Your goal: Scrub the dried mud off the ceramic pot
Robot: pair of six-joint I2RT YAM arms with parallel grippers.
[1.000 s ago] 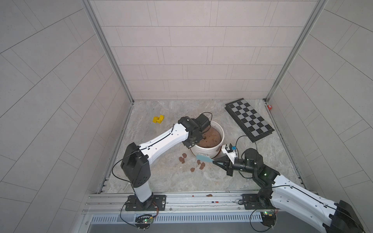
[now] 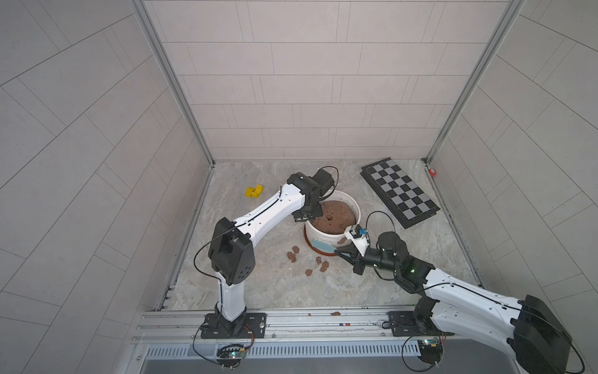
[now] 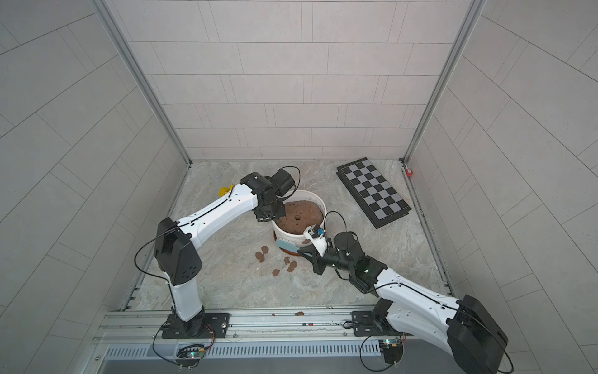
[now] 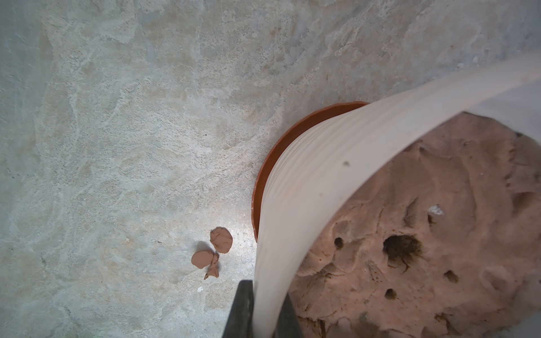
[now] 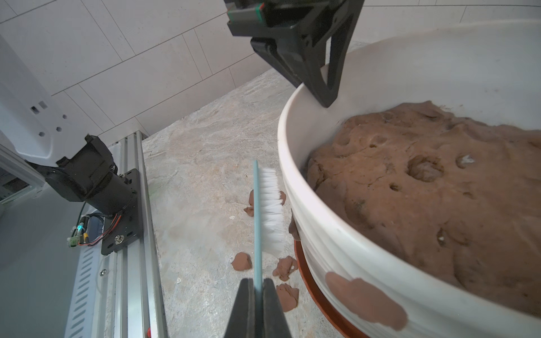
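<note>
The white pot holds brown mud and stands on a terracotta saucer. In the right wrist view a mud patch clings to its outer wall. My left gripper is shut on the pot's rim at the left side, the wall between its fingers. My right gripper is shut on the handle of a light-blue brush, whose white bristles face the pot's wall beside a small patch of mud.
Several mud flakes lie left and in front of the pot. A checkered board lies at the back right and a yellow object at the back left. The table's left part is mostly clear.
My left arm has shifted toward the back with the pot's rim, and the pot has moved slightly. My right gripper and brush have moved left and up, nearer the pot's front wall.
</note>
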